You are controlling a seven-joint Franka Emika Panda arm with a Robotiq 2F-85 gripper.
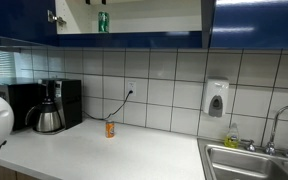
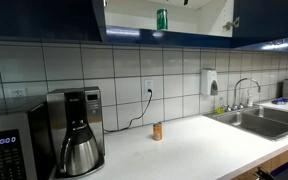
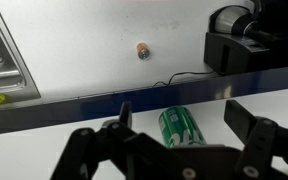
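A green can point(image 1: 103, 22) stands upright on the shelf of the open overhead cabinet. It is also seen near the top of exterior view 2, the green can point(image 2: 162, 20) standing on the same shelf. In the wrist view my gripper is open, with its fingers spread wide. The green can point(image 3: 180, 127) shows between and below them, apart from both fingers. Only small dark tips of the gripper reach into the top of exterior view 1; the rest of it is out of frame there.
Below, an orange can point(image 1: 110, 129) sits on the white counter point(image 1: 134, 150). A coffee maker point(image 2: 80, 130) and a microwave point(image 2: 14, 142) stand at one end, a sink point(image 1: 244, 163) at the other. The cabinet's blue edge point(image 3: 104, 104) runs beneath the shelf. Mid-counter is clear except for the orange can.
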